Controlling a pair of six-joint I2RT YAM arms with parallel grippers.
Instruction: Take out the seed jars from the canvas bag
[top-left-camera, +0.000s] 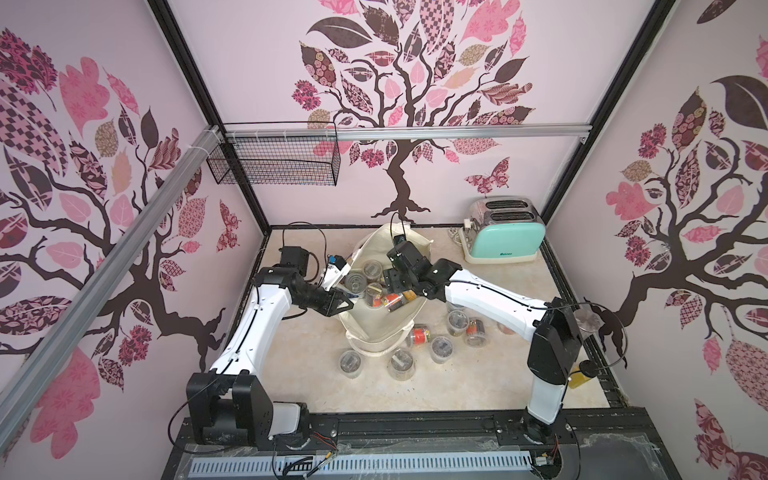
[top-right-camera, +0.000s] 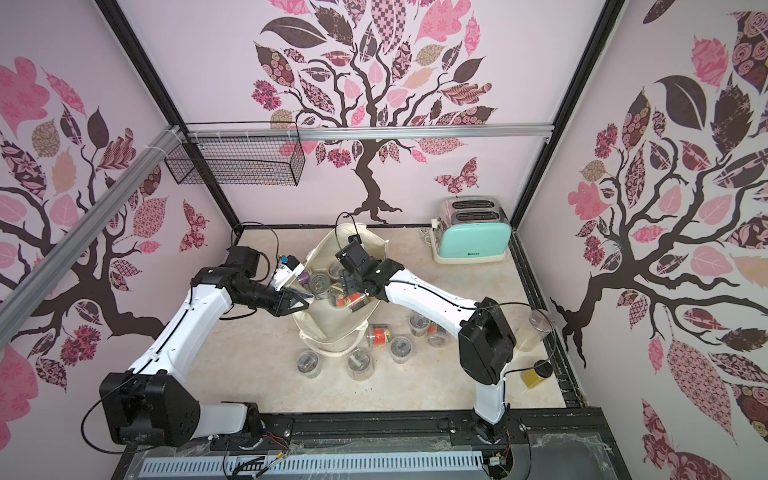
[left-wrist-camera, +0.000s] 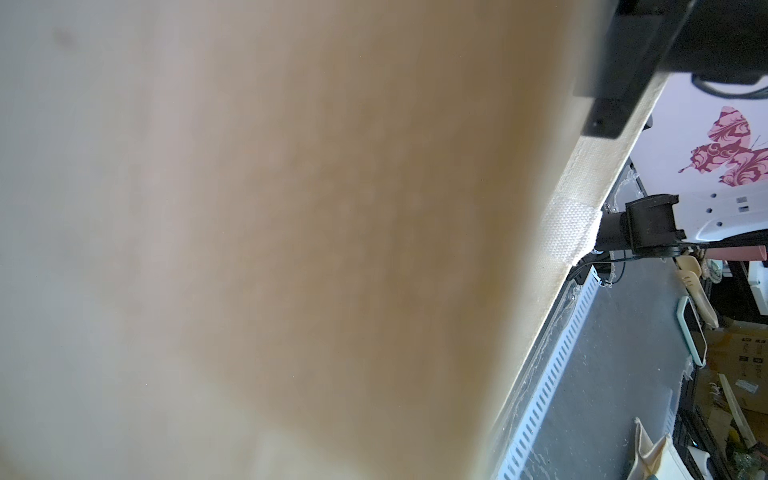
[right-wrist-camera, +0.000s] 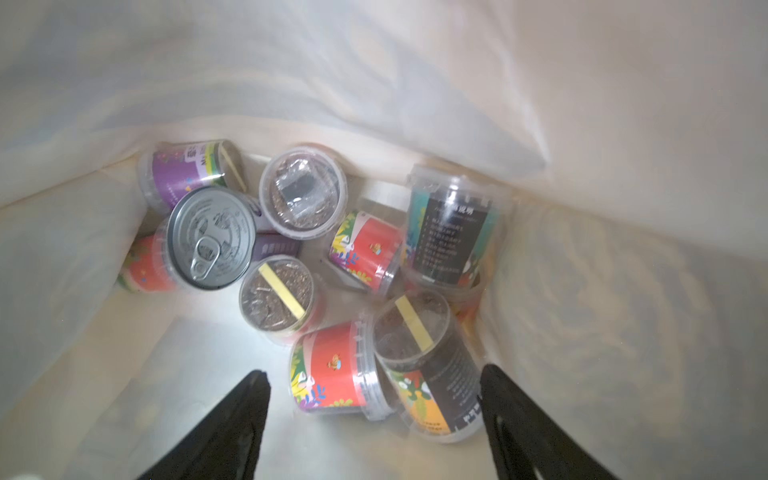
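The open canvas bag (top-left-camera: 376, 332) stands mid-table. In the right wrist view several seed jars lie inside: red-labelled (right-wrist-camera: 328, 368), black-labelled (right-wrist-camera: 432, 384), purple (right-wrist-camera: 180, 172), plus a silver-lidded can (right-wrist-camera: 209, 236). My right gripper hangs over them inside the bag, fingers apart, nothing between them, below the black-labelled and red jars in that view. My left gripper (top-left-camera: 340, 300) is at the bag's left rim, shut; whether cloth is between its fingers is unclear, as the left wrist view is mostly blurred cream fabric (left-wrist-camera: 336, 240).
Several jars (top-left-camera: 441, 349) stand or lie on the table in front and right of the bag. A mint toaster (top-left-camera: 501, 240) is at the back right, a wire basket (top-left-camera: 272, 160) hangs at upper left. The table's near-left area is fairly clear.
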